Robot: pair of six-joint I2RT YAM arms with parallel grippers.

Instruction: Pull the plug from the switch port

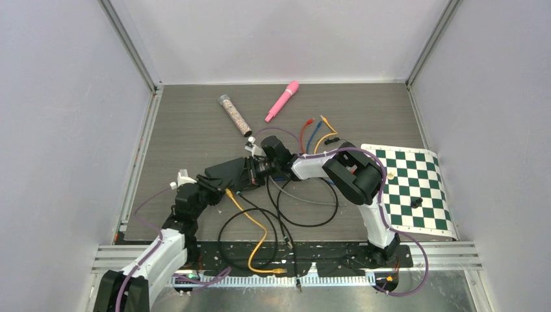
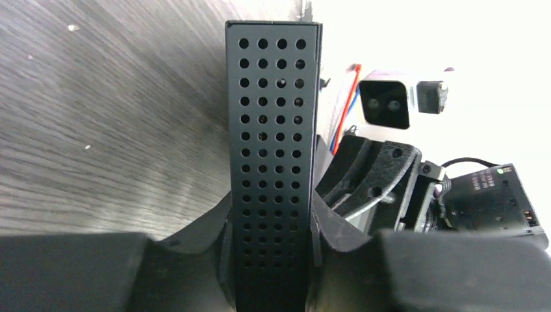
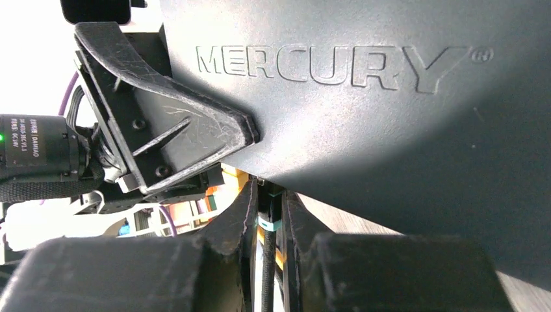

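Observation:
The black switch (image 1: 224, 170) with MERCURY on its lid (image 3: 390, 117) sits between both grippers. My left gripper (image 1: 212, 187) is shut on the end of the switch, whose perforated side (image 2: 269, 149) fills the middle of the left wrist view. My right gripper has its fingers close around a black plug with a cyan band (image 3: 269, 223) and a dark cable below the switch's edge; whether they grip it cannot be told. A yellow cable (image 1: 253, 221) also runs from the switch's front.
Looped black cables lie in front. A pink microphone (image 1: 282, 101), a bead-filled tube (image 1: 234, 114) and short coloured cables (image 1: 308, 123) lie behind. A checkered board (image 1: 409, 188) is at the right.

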